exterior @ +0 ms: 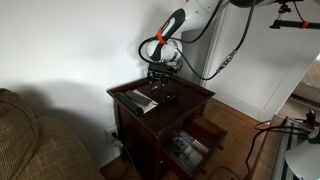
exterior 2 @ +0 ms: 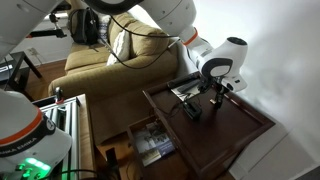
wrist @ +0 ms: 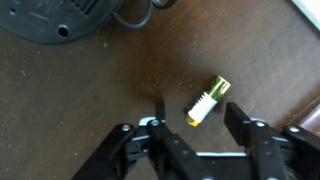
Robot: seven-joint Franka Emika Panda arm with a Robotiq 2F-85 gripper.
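Note:
A small gold battery with a white band lies on the brown cabinet top in the wrist view. My gripper stands over it, its black fingers apart on either side and no contact visible. From the side, the gripper [exterior: 158, 82] is low above the back part of the cabinet top [exterior 2: 235, 133]. In exterior view 2 the gripper [exterior 2: 216, 97] points down there too; the small object is hard to make out from outside.
A round black device [wrist: 62, 18] with a cable lies close by. Beside it is a white, dark-edged item [exterior: 141, 102]. Below, an open drawer [exterior: 187, 150] holds several things. The wall is close behind the cabinet; its top's near right part is clear.

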